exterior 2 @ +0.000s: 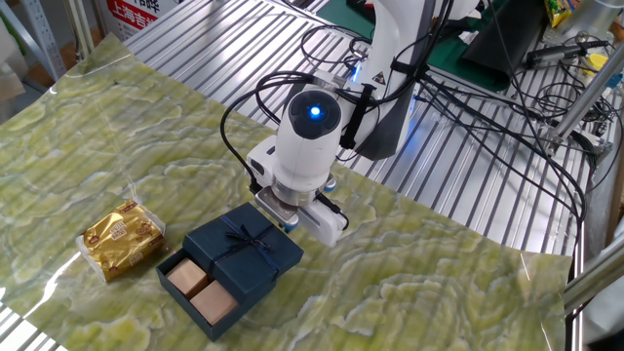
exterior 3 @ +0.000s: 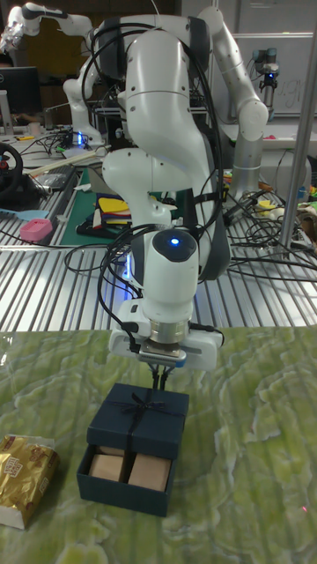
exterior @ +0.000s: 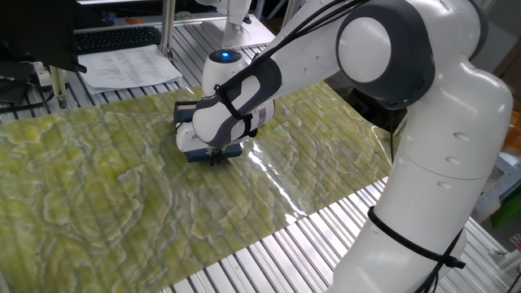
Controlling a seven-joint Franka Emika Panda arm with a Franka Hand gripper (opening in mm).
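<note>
A dark blue box (exterior 2: 232, 310) stands on the green-patterned sheet, with two tan blocks (exterior 3: 147, 471) in its uncovered front part. Its lid (exterior 3: 113, 411), tied with a dark ribbon bow, lies over the rear part and leaves the front open. My gripper (exterior 3: 159, 381) points down at the lid's rear edge, on the side away from the tan blocks. The dark fingers stand close together, with at most a narrow gap; nothing clearly shows between them. Whether they touch the lid cannot be made out. In exterior view 1 the arm covers much of the box (exterior: 181, 114).
A gold foil packet (exterior 2: 122, 239) lies beside the box, on the side away from the arm's base. The sheet (exterior 2: 429, 292) is clear on the other side. Papers (exterior: 130, 67) and a keyboard (exterior: 114, 39) lie beyond it on the slatted table.
</note>
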